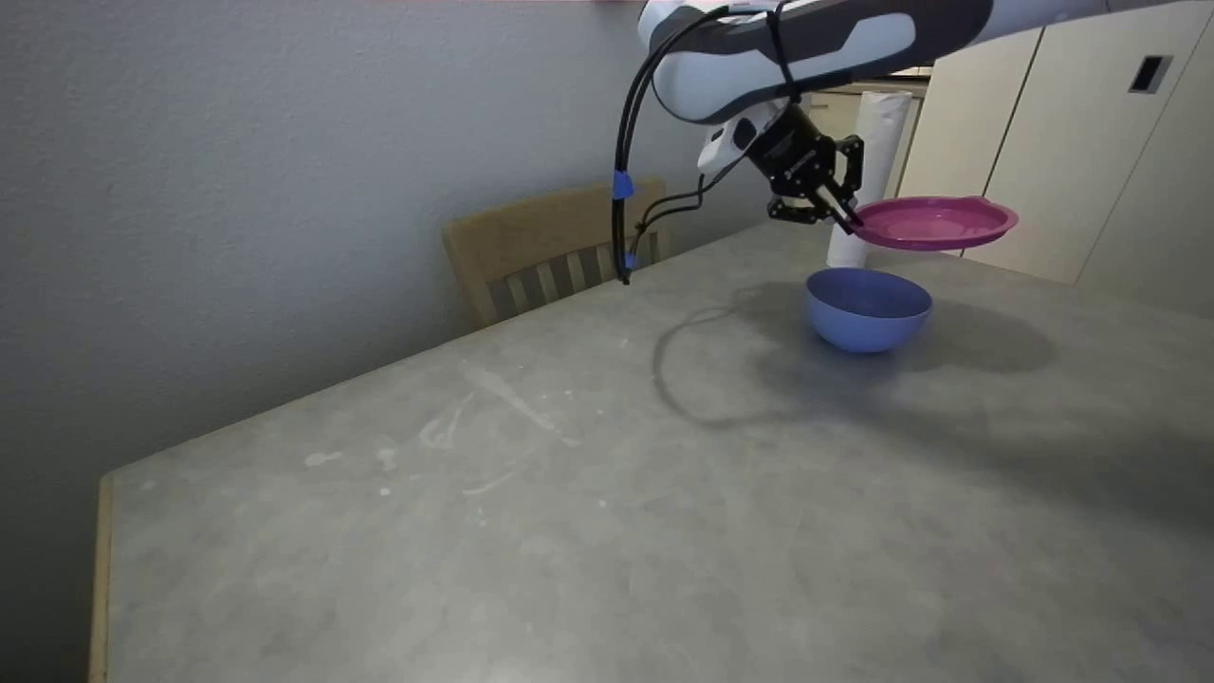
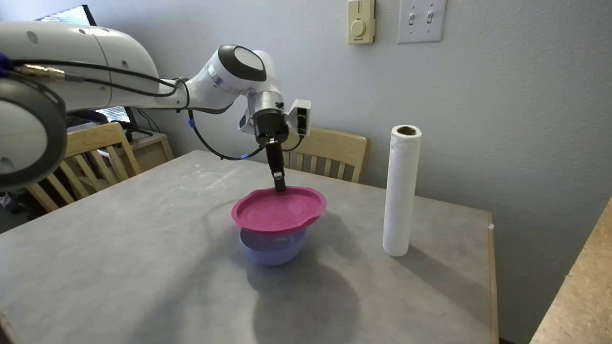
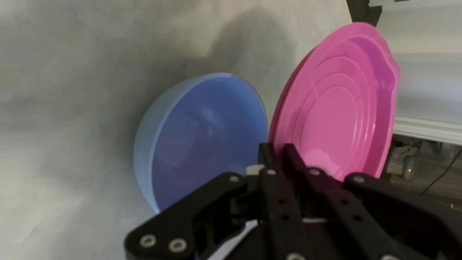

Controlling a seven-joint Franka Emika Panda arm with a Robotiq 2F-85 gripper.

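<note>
A pink round lid hangs in the air, roughly level, gripped at its edge. My gripper is shut on its rim, as the wrist view shows. Below it, a blue bowl stands upright on the table; the inside of the bowl looks empty in the wrist view. From the second exterior side, the lid overlaps the top of the bowl. In the first exterior view a clear gap separates them, and the lid sits a little to the right of the bowl.
A white paper roll stands upright on the table near the wall. Wooden chairs are pushed up to the far edge. The broad grey tabletop is otherwise clear.
</note>
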